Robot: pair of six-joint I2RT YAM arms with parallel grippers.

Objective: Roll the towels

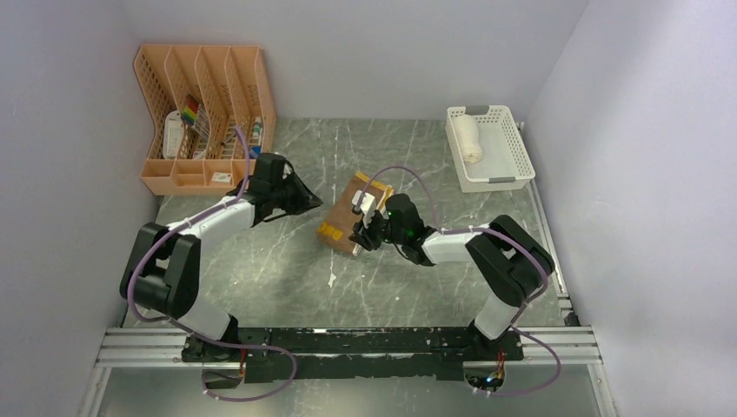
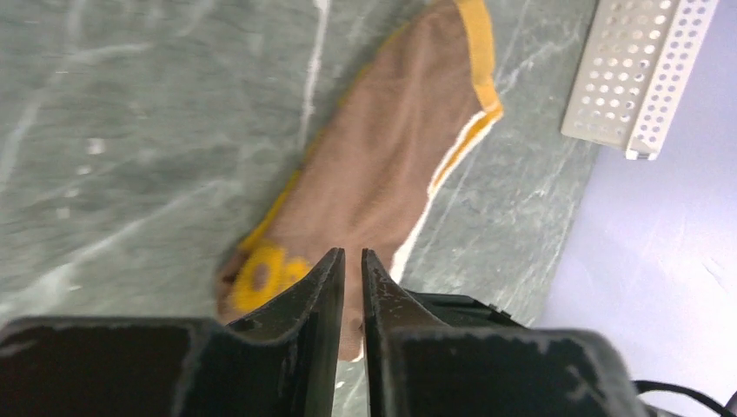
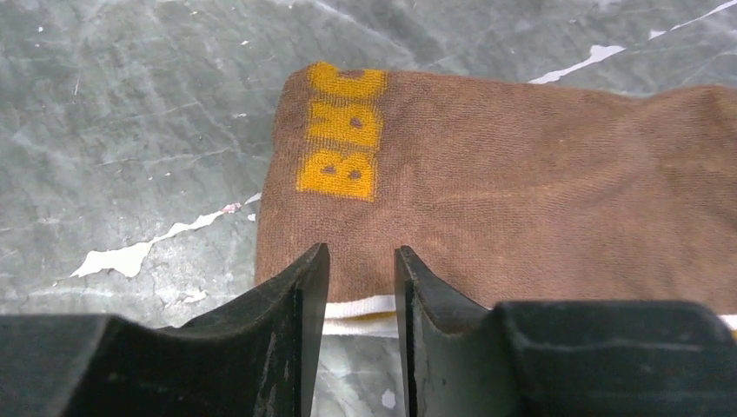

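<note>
A brown towel (image 1: 341, 214) with yellow trim lies folded into a flat, slanted strip at the table's middle. In the right wrist view its near end shows yellow figures and a white edge, with the towel (image 3: 487, 182) smooth between. My left gripper (image 1: 318, 202) hangs left of the towel; its fingertips are a narrow gap apart, and the towel (image 2: 374, 165) lies beyond them with nothing held. Over the towel's lower right edge is my right gripper (image 1: 355, 241), partly open. Between its fingers the brown towel, its white edge and the table show.
A white basket (image 1: 491, 185) at the back right holds a rolled cream towel (image 1: 467, 139). An orange divided organizer (image 1: 202, 180) with small items stands back left. Bare grey table (image 1: 287, 287) surrounds the towel.
</note>
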